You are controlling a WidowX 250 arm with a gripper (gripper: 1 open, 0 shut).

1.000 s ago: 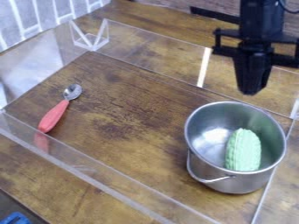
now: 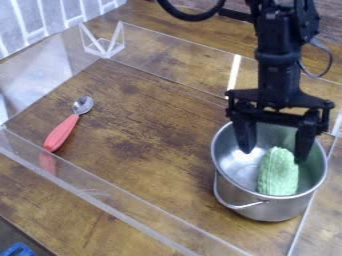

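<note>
A steel pot (image 2: 241, 193) stands at the right of the wooden table. Inside it lies a pale green, bumpy corn cob (image 2: 278, 172). My black gripper (image 2: 275, 138) is lowered into the top of the pot, its fingers spread open on either side above the cob, with the arm rising out of the top of the view.
A spoon with a red handle (image 2: 62, 130) lies at the left of the table (image 2: 140, 130). Clear plastic walls edge the work area. A blue object (image 2: 16, 250) shows at the lower left corner. The middle of the table is free.
My gripper has come down from above and behind the pot into its upper part, over the cob. The pot, cob and spoon have stayed put.
</note>
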